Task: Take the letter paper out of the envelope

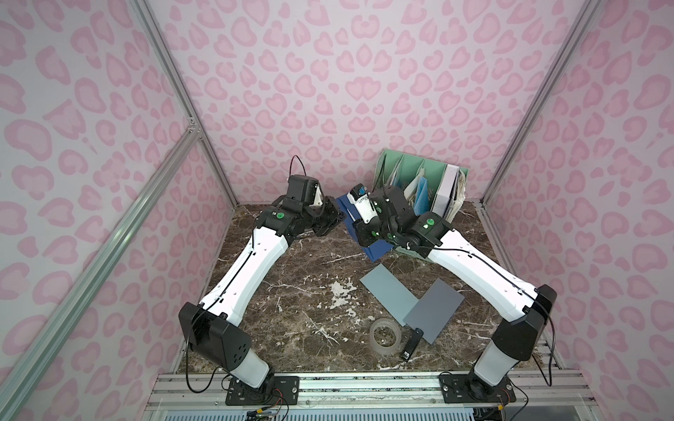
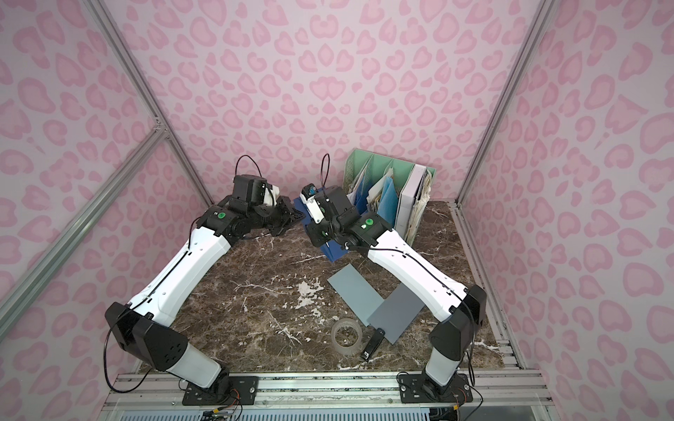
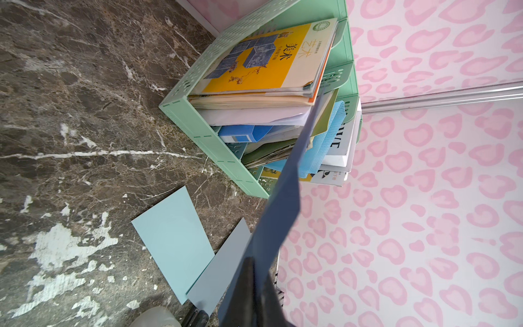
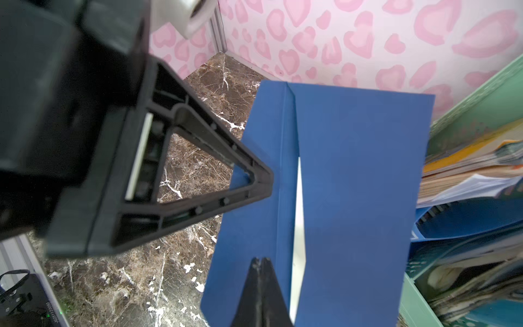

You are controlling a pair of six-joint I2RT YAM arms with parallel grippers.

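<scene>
A blue envelope (image 4: 354, 201) stands raised between my two arms, white paper (image 4: 298, 229) showing in the opening along its flap. My left gripper is shut on the envelope, which appears edge-on and blurred in the left wrist view. In the right wrist view that gripper covers part of the envelope's left side. My right gripper is shut in front of the envelope near the opening, nothing seen between its fingers; whether it touches the envelope I cannot tell. In both top views the grippers partly hide the envelope.
A green file holder (image 1: 435, 169) packed with books and folders stands behind at the right. Two grey-blue sheets (image 1: 384, 287), a tape roll (image 1: 375, 336) and a black object (image 1: 413, 341) lie at the front right. The left of the table is clear.
</scene>
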